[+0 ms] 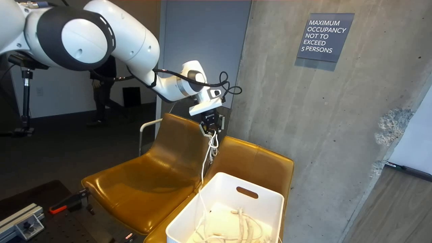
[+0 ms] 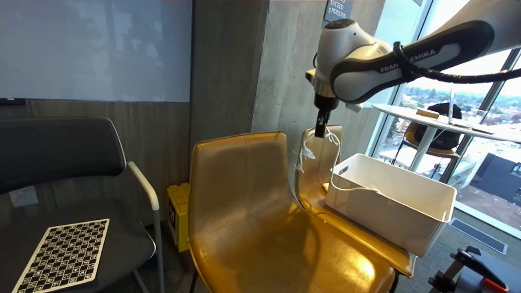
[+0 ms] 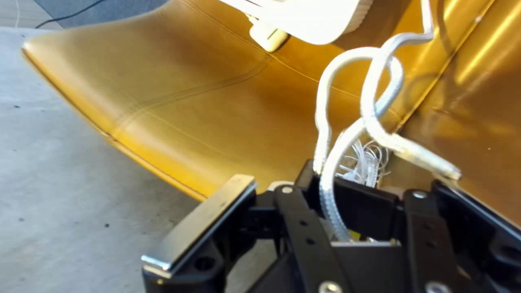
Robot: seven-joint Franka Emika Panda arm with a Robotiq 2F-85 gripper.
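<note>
My gripper (image 1: 212,130) is shut on a thin white cord (image 1: 206,158), high above the seam between the two brown chairs. Below the fingers the cord hangs in loops, and one length runs down over the rim of the white bin (image 1: 228,181). In exterior view 2 the gripper (image 2: 320,132) points down, with a frayed white tuft (image 2: 307,152) dangling beside the loops. The wrist view shows the cord (image 3: 371,102) curling up from between the black finger parts. Exactly where it is pinched is hidden. More pale cords (image 1: 241,222) lie inside the bin.
The left brown chair (image 1: 141,178) has an empty seat. The bin stands on the right brown chair (image 1: 259,156), near the concrete wall (image 1: 324,133). A clamp with a red-orange part (image 1: 58,209) lies at the lower left. A person stands in the dark background.
</note>
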